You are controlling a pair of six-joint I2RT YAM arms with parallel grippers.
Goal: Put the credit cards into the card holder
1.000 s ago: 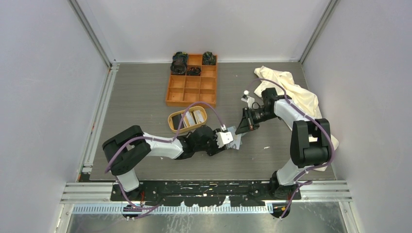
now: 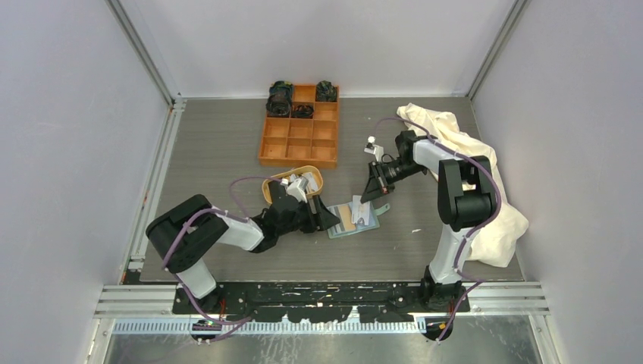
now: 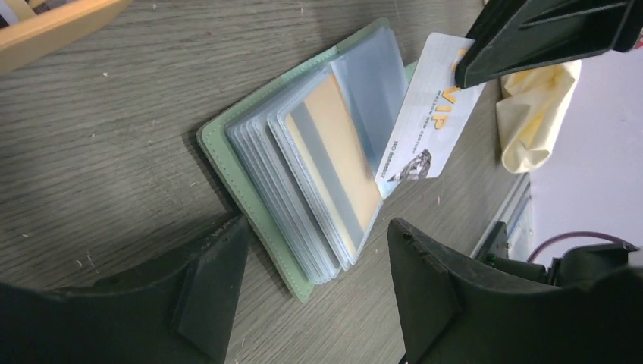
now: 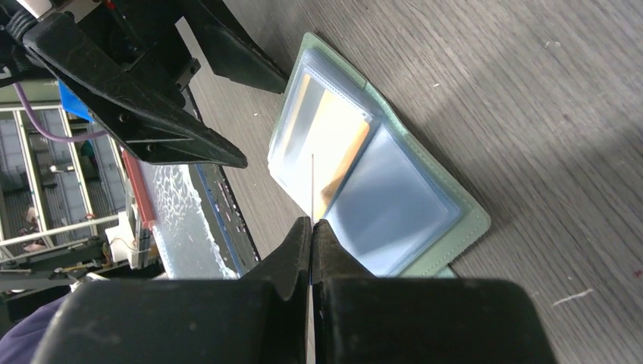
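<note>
A white VIP card (image 3: 425, 114) hangs from my right gripper, which is shut on its upper end. Its thin edge shows upright in the right wrist view. Below lies the green card holder (image 3: 221, 148), opened to clear sleeves (image 4: 394, 201), one holding a tan card (image 3: 334, 129) with a grey stripe. The white card is over the bare bluish sleeve side; whether it touches the sleeve, I cannot tell. My left gripper stands open at the holder's left end, with its fingers apart and nothing gripped.
A tan basket (image 2: 318, 176) with more cards is behind the left gripper, partly covered by it. An orange compartment tray (image 2: 299, 163) stands at the back. Cream cloth (image 2: 485, 227) lies along the right side. The table front right of the holder is mostly clear.
My left gripper has drawn back left from over the holder and turned, uncovering the tan card. The right gripper has shifted slightly left, with the white card still in it.
</note>
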